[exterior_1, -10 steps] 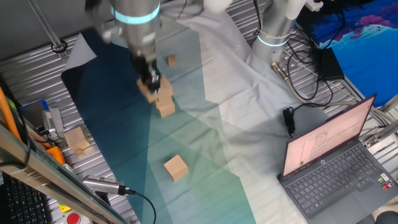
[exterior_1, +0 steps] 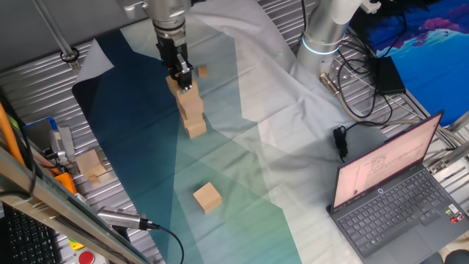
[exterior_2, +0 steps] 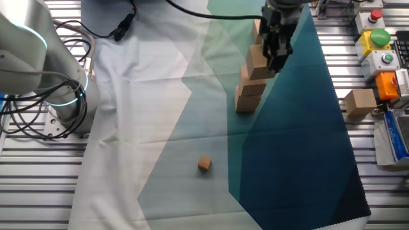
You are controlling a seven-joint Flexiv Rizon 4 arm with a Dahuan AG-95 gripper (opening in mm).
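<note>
Wooden blocks form a short stack on the cloth; its lower block (exterior_2: 246,103) and a middle block (exterior_2: 252,85) show in exterior view 2. An upper block (exterior_2: 257,62) sits over them, slightly off line, with my gripper (exterior_2: 278,56) shut on it. From exterior view 1 my gripper (exterior_1: 182,79) points down at the stack's far end and covers part of the upper block (exterior_1: 190,104). Whether that block rests on the one below cannot be told. Apart from the stack lies a loose wooden block (exterior_1: 207,198). A small wooden cube (exterior_1: 203,72) lies beside the gripper.
An open laptop (exterior_1: 396,209) takes up the right side in exterior view 1. A cable with a metal connector (exterior_1: 124,218) reaches over the cloth's left edge. Off the cloth stands another wooden block (exterior_2: 360,102), near push-button boxes (exterior_2: 377,39). Much of the pale cloth is bare.
Since a second ago the arm has come down and moved toward the far side in exterior view 1, the upper block shifting and turning with it.
</note>
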